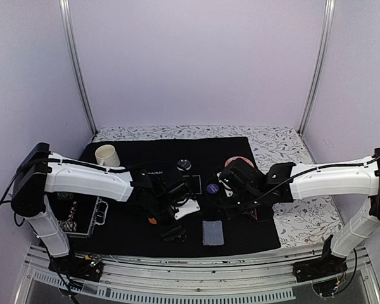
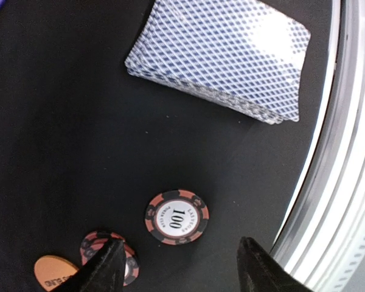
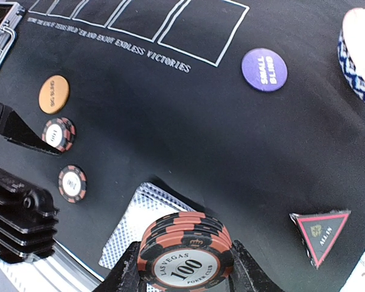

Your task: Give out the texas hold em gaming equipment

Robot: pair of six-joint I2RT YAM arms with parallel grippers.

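My right gripper is shut on a stack of red 100 chips (image 3: 184, 246), held above the card deck (image 3: 134, 219) in the right wrist view. My left gripper is open over the mat, with nothing between its fingers. Just ahead of it lie a single 100 chip (image 2: 176, 217) and a small chip stack (image 2: 106, 246), beside the orange big blind button (image 2: 52, 271). The purple small blind button (image 3: 264, 70) and the triangular all-in marker (image 3: 319, 234) also lie on the black mat.
A white mug (image 1: 107, 154) stands at the back left, an open metal case (image 1: 82, 221) at the left. A round patterned item (image 3: 360, 48) sits right of the small blind. The mat's near edge meets a metal rail (image 1: 196, 266).
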